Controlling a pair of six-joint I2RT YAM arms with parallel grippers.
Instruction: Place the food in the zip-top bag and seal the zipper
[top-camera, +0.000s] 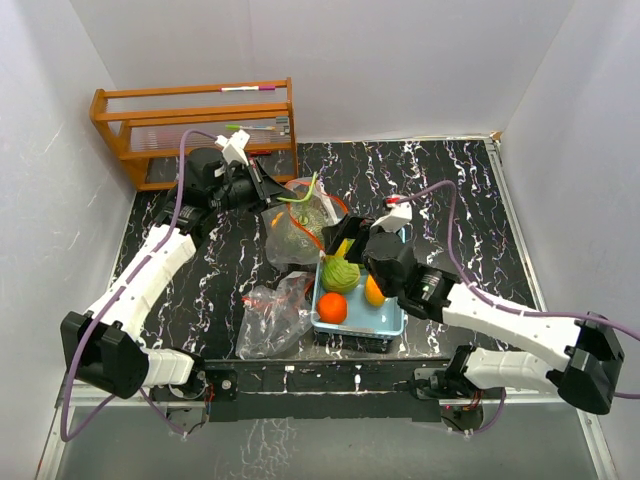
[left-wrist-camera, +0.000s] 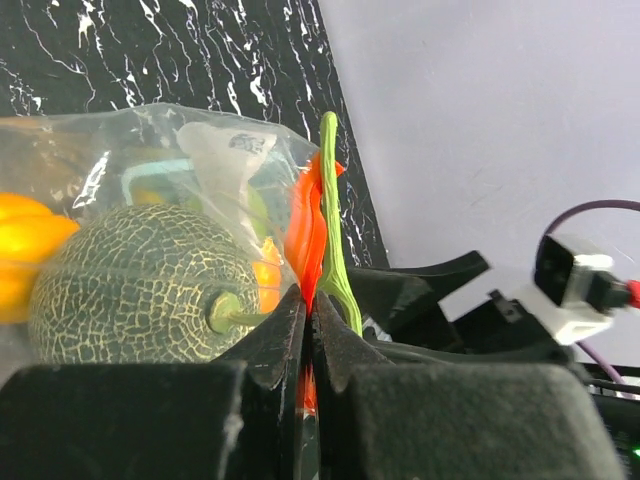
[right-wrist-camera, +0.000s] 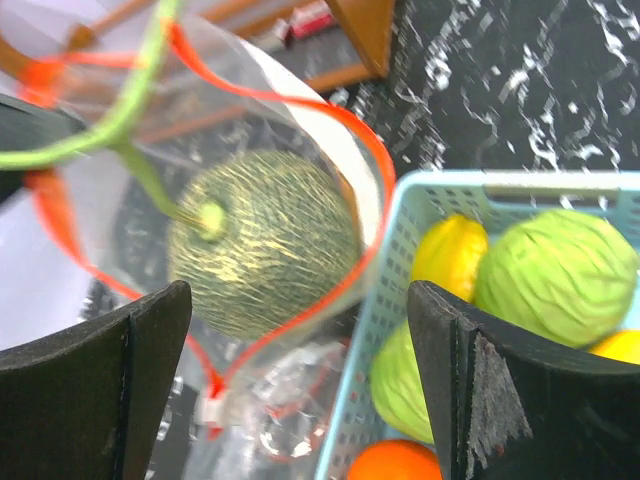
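Observation:
A clear zip bag (top-camera: 288, 240) with a red-orange rim hangs from my left gripper, which is shut on that rim. Its mouth gapes toward the right arm in the right wrist view. Inside lie a dark green netted melon (left-wrist-camera: 145, 285) with a pale green stem and an orange-yellow food (left-wrist-camera: 28, 250). A thin light green strip (left-wrist-camera: 330, 200) stands up beside the rim. My right gripper is open, nothing between its fingers, just right of the bag mouth and over the edge of the blue basket (top-camera: 370, 318).
The basket holds a green cabbage-like ball (top-camera: 341, 275), an orange (top-camera: 332, 308), a yellow-orange food (top-camera: 374, 291) and more partly hidden. A second, crumpled clear bag (top-camera: 270, 322) lies left of it. A wooden rack (top-camera: 125, 140) stands behind. Counter at right is clear.

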